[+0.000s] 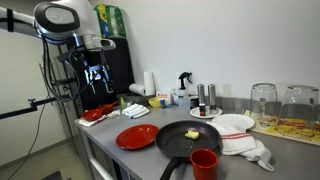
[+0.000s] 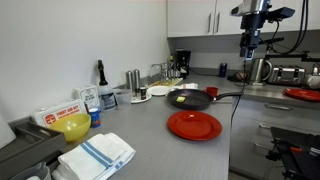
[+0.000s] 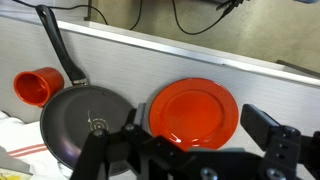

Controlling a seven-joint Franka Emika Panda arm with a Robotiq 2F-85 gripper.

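My gripper hangs high above the left part of the counter, well clear of everything below. In the wrist view the gripper is open, its dark fingers spread wide with the red plate, the black frying pan and the red mug visible far beneath. A black frying pan lies beside that plate, holding a small yellow item. Close to the pan's handle stands a red mug. Exterior view 2 shows the plate flat on the counter, in front of the pan.
A white cloth lies right of the pan, near upturned glass jars. A yellow bowl and a folded towel occupy the other end. Bare counter surrounds the plate's near side.
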